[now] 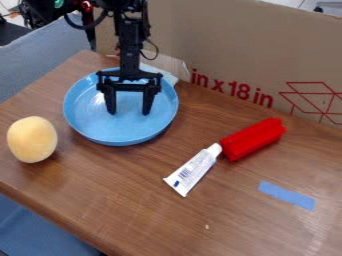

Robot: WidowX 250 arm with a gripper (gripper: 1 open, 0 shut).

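Note:
My black gripper (pixel 128 98) hangs over the blue plate (pixel 100 123) with its fingers apart and down inside it, nothing visible between them. A pale yellow round object (pixel 32 139) sits on the wooden table at the left, in front of the plate. A white tube (pixel 190 172) lies right of centre, its cap end near a red cylindrical object (pixel 251 138).
A cardboard box wall (pixel 247 45) stands along the back. A strip of blue tape (pixel 286 195) is on the table at the right. The front middle of the wooden table (pixel 147 225) is clear.

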